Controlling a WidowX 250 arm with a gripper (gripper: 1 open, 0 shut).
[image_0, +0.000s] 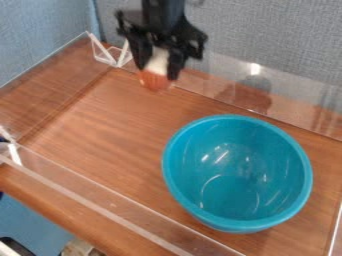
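Note:
My dark gripper is high at the top centre, blurred, shut on a small orange and white object. The turquoise bowl stands on the wooden table at the right, below and right of the gripper, with nothing visible inside it.
The left and middle of the wooden table are clear. A clear plastic corner bracket stands at the back left, near the gripper. Clear panels edge the table, and grey walls rise behind it.

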